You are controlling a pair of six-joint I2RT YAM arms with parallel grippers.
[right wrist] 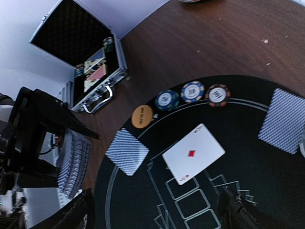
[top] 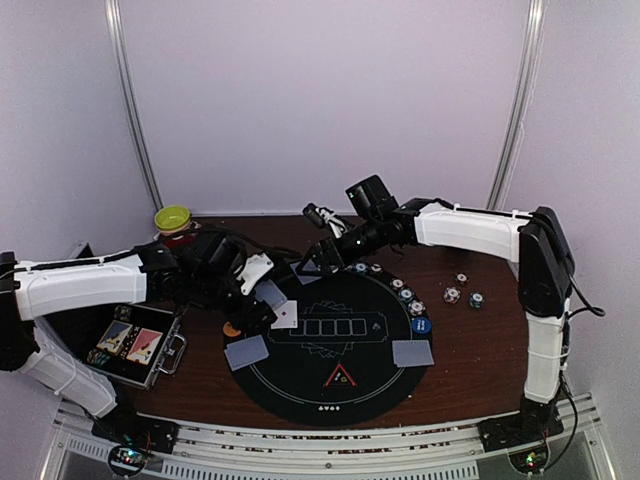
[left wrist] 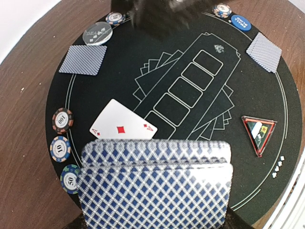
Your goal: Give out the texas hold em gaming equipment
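Note:
A deck of blue-backed cards (left wrist: 157, 191) fills the lower left wrist view, held between the fingers of my left gripper (top: 262, 302), above the left side of the round black mat (top: 370, 385). Beside and below the deck, an ace of diamonds (left wrist: 124, 121) lies face up on the mat. Face-down cards lie at the mat's near left (top: 247, 351), right (top: 413, 353) and far edge (top: 305, 271). My right gripper is open and empty over the far part of the mat; its fingers show at the bottom of its wrist view.
Chips (left wrist: 60, 149) line the mat's edge, with a dealer disc (left wrist: 97, 33), a blue small blind disc (top: 421, 325) and an orange disc (right wrist: 142, 116). The open case (top: 135, 345) stands left. Loose chips (top: 452, 295) lie right of the mat. Both arms are close together.

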